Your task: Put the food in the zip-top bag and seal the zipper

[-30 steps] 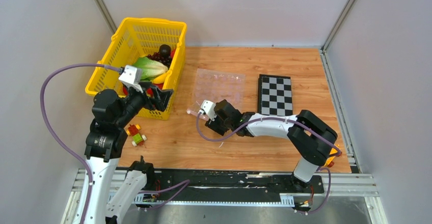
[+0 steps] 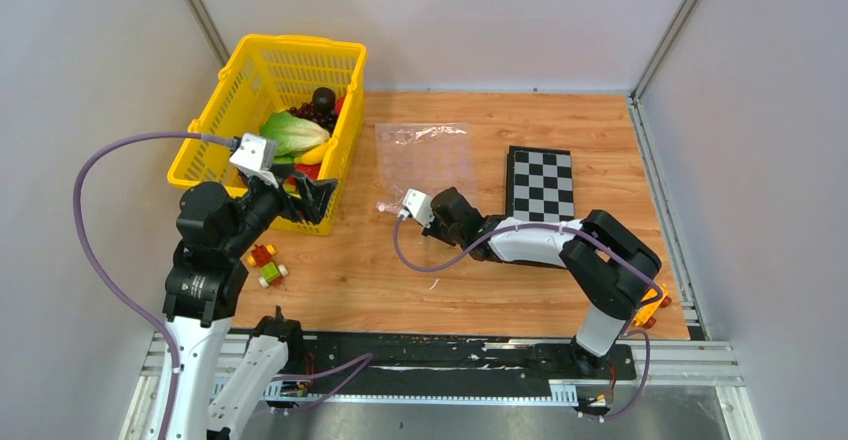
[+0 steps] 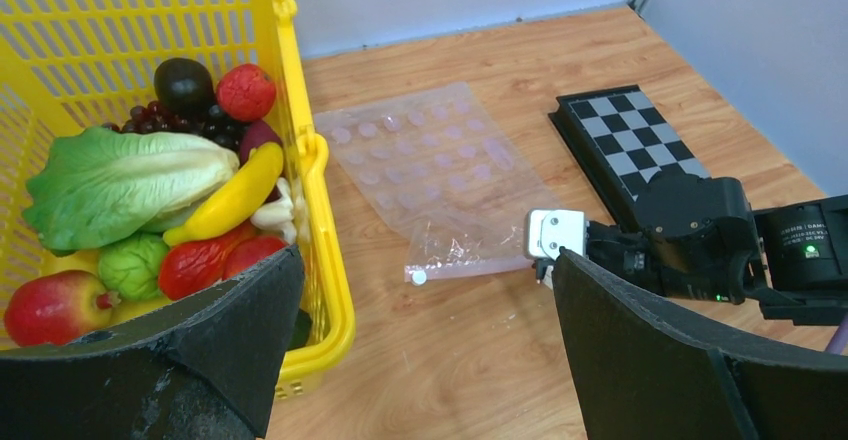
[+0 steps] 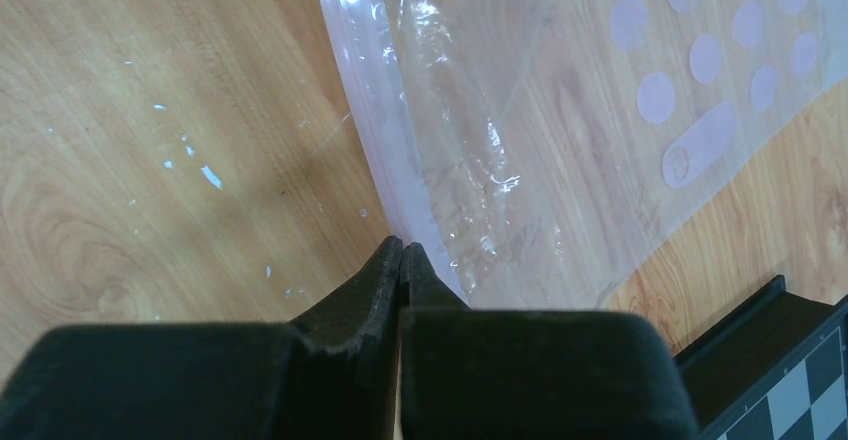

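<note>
The clear zip top bag [image 2: 425,155] lies flat and empty on the wooden table, its zip strip [image 4: 375,110] along the near edge. My right gripper is shut, fingertips against that strip near one end; no film shows clearly between them. In the left wrist view, the right gripper's white housing hides that end of the bag [image 3: 440,175]. My left gripper is open and empty, held beside the yellow basket [image 2: 350,140]. Inside are lettuce [image 3: 130,175], a banana [image 3: 232,198], red peppers [image 3: 200,260], a mango [image 3: 58,307] and other food.
To the right of the bag lies a black-and-white checkered board [image 2: 543,182] in a black frame. Toy bricks [image 2: 267,265] sit below the basket, and a yellow toy [image 2: 652,305] is at the far right. The front middle of the table is clear apart from small white scraps.
The right gripper has moved rightward and slightly away from the front. The bag has shifted away and turned, so its near edge now lies straighter. The left arm has barely moved.
</note>
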